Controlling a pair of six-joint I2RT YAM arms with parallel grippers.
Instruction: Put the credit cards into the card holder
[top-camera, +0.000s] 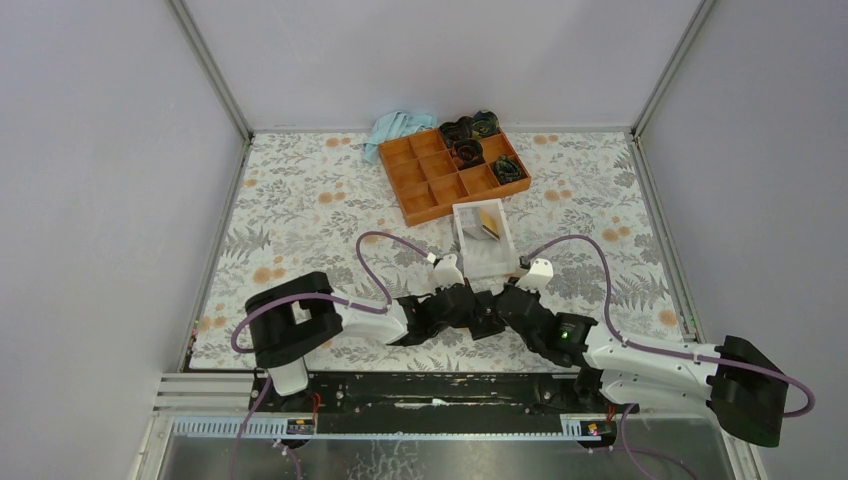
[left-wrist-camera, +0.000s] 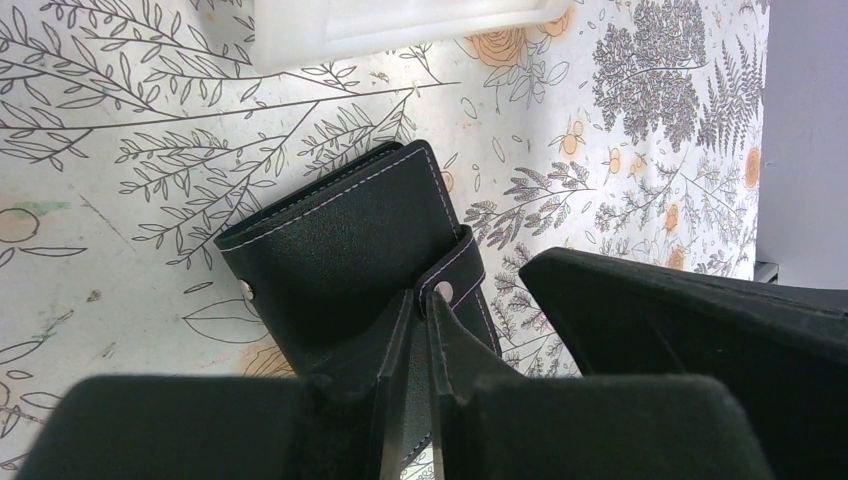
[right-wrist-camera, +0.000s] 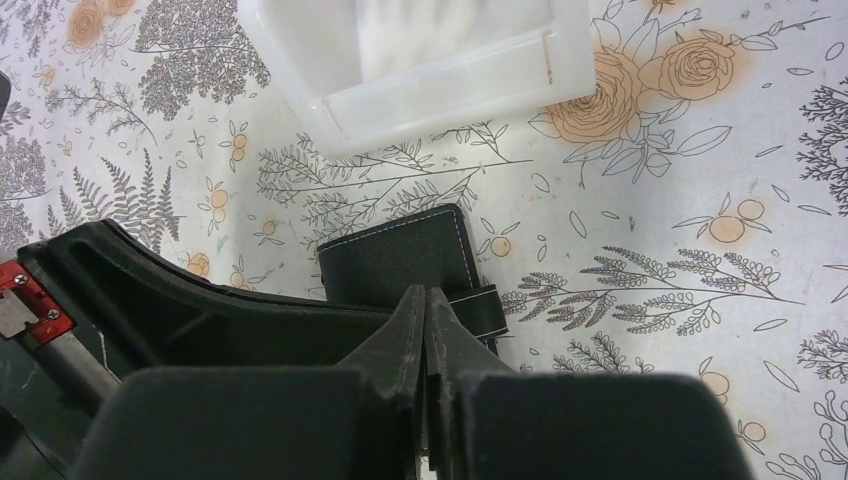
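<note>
The black leather card holder (left-wrist-camera: 345, 235) lies on the patterned table, its strap (left-wrist-camera: 455, 268) crossing the right edge; a silver stud (left-wrist-camera: 443, 290) shows on it. My left gripper is slightly open, a narrow gap between its fingertips, close beside the strap's end. In the right wrist view, my right gripper is shut over the card holder (right-wrist-camera: 400, 258), left of the strap (right-wrist-camera: 480, 311), with nothing visible between its fingers. A yellowish card-like piece (top-camera: 489, 224) leans in the white tray (top-camera: 486, 257); whether it is several cards cannot be told.
Just behind the card holder stands the white tray's near wall (right-wrist-camera: 440, 92). Farther back are a brown compartment box (top-camera: 421, 212) with dark rolled items (top-camera: 508, 169) and a blue cloth (top-camera: 398, 126). Both arms crowd together around the holder; the table's sides are free.
</note>
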